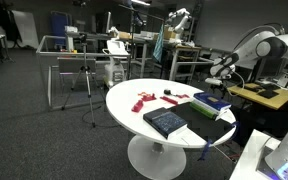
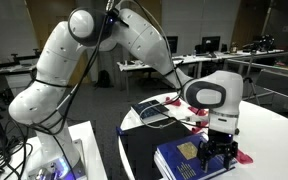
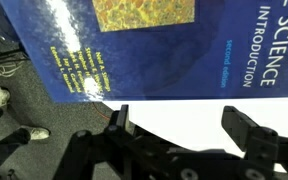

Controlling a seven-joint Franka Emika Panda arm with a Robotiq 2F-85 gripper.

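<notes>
A thick blue book (image 2: 189, 155) lies flat on the white round table, its cover facing up. My gripper (image 2: 216, 157) hangs over it, pointing down. From the wrist view, the cover (image 3: 174, 65) fills the upper part, with yellow print and the words "SCIENCE" and "INTRODUCTION". The gripper is open there. Its two dark fingers stand wide apart beside the book's edge, and nothing is between them. In exterior view 1 the book (image 1: 212, 101) is small, with the gripper (image 1: 223, 90) just above it.
On the table (image 1: 124, 100) are a dark book (image 1: 165, 123), a green item (image 1: 201, 120) and red objects (image 1: 142, 101). A black surface (image 1: 216, 128) lies in front. The left part of the table is clear.
</notes>
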